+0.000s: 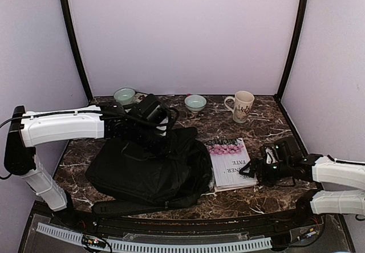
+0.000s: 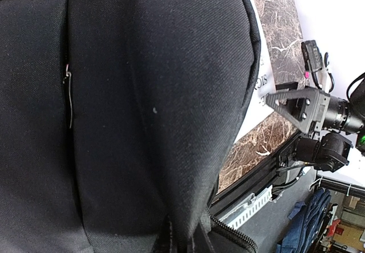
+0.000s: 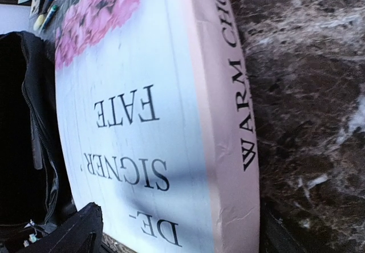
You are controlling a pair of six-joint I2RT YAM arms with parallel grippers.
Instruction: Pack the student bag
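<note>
A black bag (image 1: 137, 173) fills the left half of the table, and my left gripper (image 1: 162, 139) is shut on its upper fabric edge, which fills much of the left wrist view (image 2: 131, 93). A book with pink flowers (image 1: 231, 162) and the words "DESIGNER FATE" lies right of the bag; its spine (image 3: 222, 122) reads "WARM CHO…". My right gripper (image 1: 254, 170) is low at the book's right near corner, its open fingers either side of the book's edge in the right wrist view. An open bag compartment shows beside the book there.
A beige mug (image 1: 241, 107) stands at the back right. Two pale bowls (image 1: 195, 102) (image 1: 124, 95) are at the back, with small items near the left one. Bare marble table lies between book and mug and along the right.
</note>
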